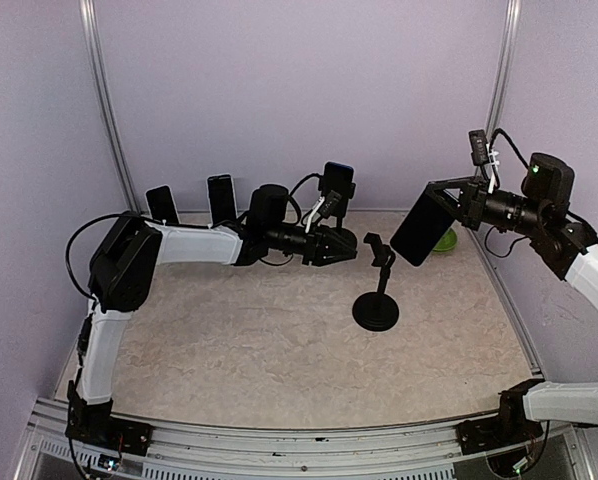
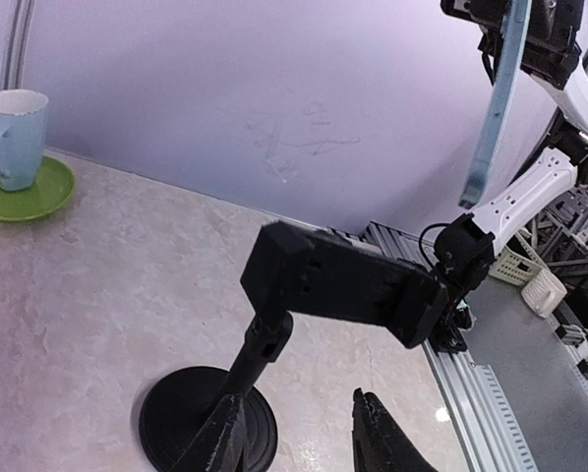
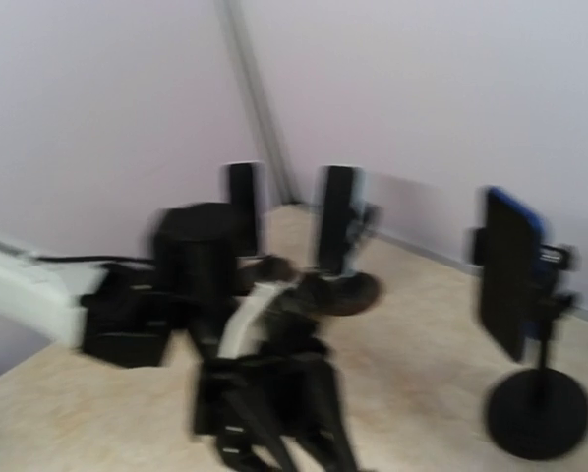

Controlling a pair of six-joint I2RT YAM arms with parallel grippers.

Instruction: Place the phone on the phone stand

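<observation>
A black phone stand (image 1: 376, 310) stands right of centre; in the left wrist view its angled holder (image 2: 343, 285) fills the middle. My right gripper (image 1: 464, 197) is shut on a dark phone (image 1: 419, 229), held tilted above and right of the stand; its edge shows upper right in the left wrist view (image 2: 496, 108). My left gripper (image 1: 339, 250) is left of the stand's head, apart from it, with nothing between its fingers. The right wrist view is blurred.
Several phones stand at the back, one on another stand (image 1: 336, 185). A blue mug (image 2: 16, 138) sits on a green plate (image 2: 30, 203) at the back right. The front of the table is clear.
</observation>
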